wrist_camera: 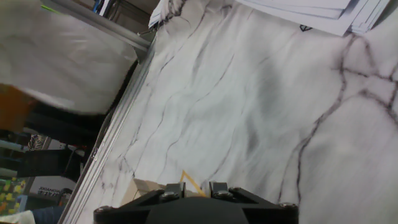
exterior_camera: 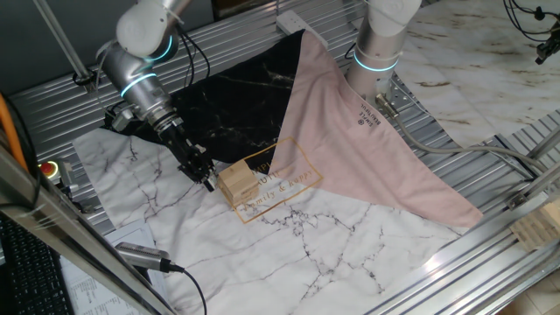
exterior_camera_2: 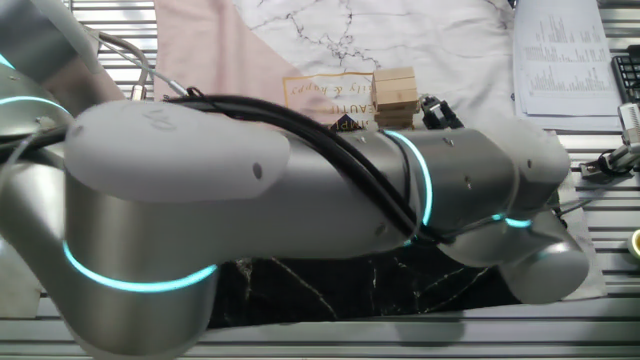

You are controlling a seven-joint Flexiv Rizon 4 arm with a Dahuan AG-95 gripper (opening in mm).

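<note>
In exterior view 1, a light wooden block stack (exterior_camera: 236, 184) stands on the cloth, over the left part of its gold printed frame. My gripper (exterior_camera: 210, 183) is low at the stack's left side, its tips very close to it; whether they touch cannot be told. Exterior view 2 has the stack (exterior_camera_2: 396, 88) just left of the dark gripper (exterior_camera_2: 436, 111), partly behind the arm. At the bottom of the wrist view, the gripper shows a narrow gap between its fingers. A pale wooden corner (wrist_camera: 144, 186) shows beyond them; most of the stack is hidden.
The marble, black and pink cloth (exterior_camera: 341, 254) covers the table, with free room in front of the stack. Papers (exterior_camera: 131, 254) and a cabled device (exterior_camera: 144, 256) lie front left, near a metal post (exterior_camera: 74, 210). My own arm's column (exterior_camera: 376, 66) stands behind.
</note>
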